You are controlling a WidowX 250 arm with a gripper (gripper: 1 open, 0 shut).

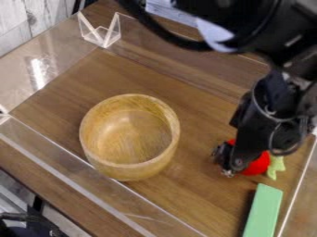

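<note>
A red round object (255,166) with a pale green piece (275,167) beside it lies on the wooden table at the right. My black gripper (233,159) is low over it, its tip at the object's left side and partly covering it. Whether the fingers touch or hold it is hard to tell.
A wooden bowl (129,135) stands left of centre. A light green block (261,214) lies at the front right. A clear bracket (100,28) stands at the back left, and clear walls edge the table. The back middle is bare.
</note>
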